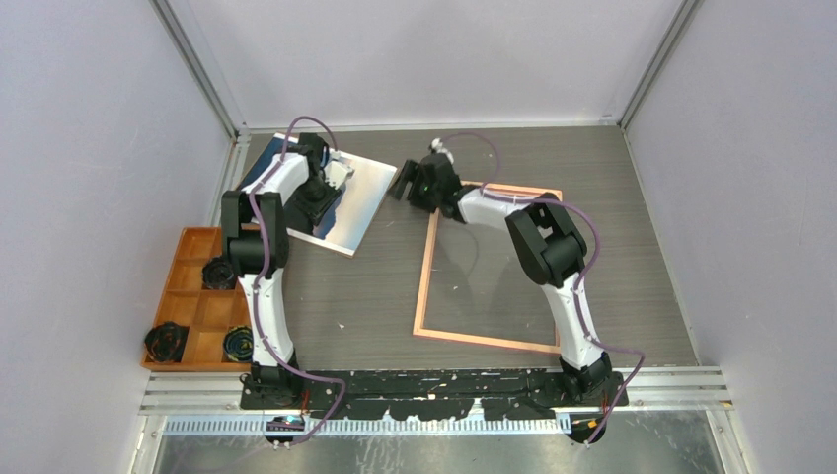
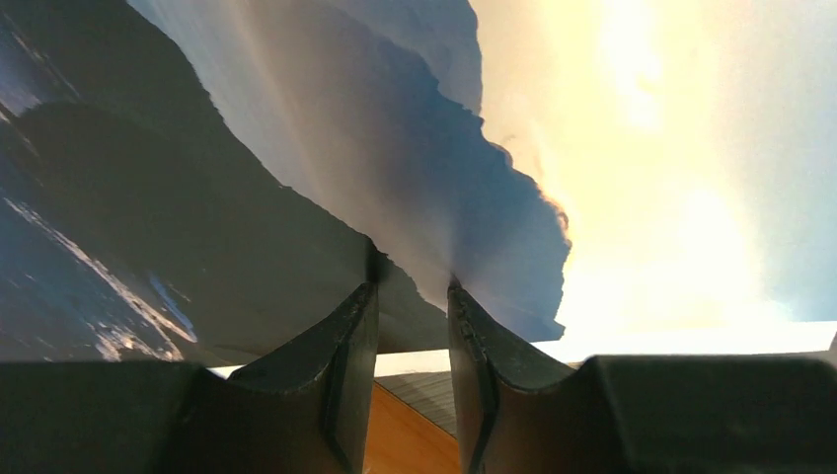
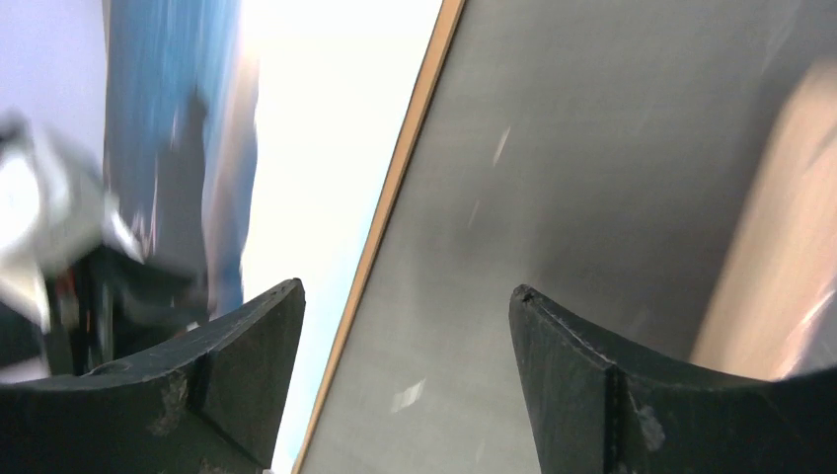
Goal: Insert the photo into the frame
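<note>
The photo [image 1: 360, 202], a sky-and-dark-landscape print with a white margin, lies tilted at the left. My left gripper is over it, its fingertips at the print near the margin; whether they pinch anything is unclear, a small gap shows between them. My right gripper is part open with nothing between its fingers, above the gap between the photo's right edge [image 3: 367, 252] and the frame. The empty light-wood frame [image 1: 425, 286] lies at the right, partly under my right arm.
An orange compartment tray [image 1: 183, 276] with several dark coils sits at the front left. Bare table shows in front of the photo and right of the frame. White walls bound the sides and back.
</note>
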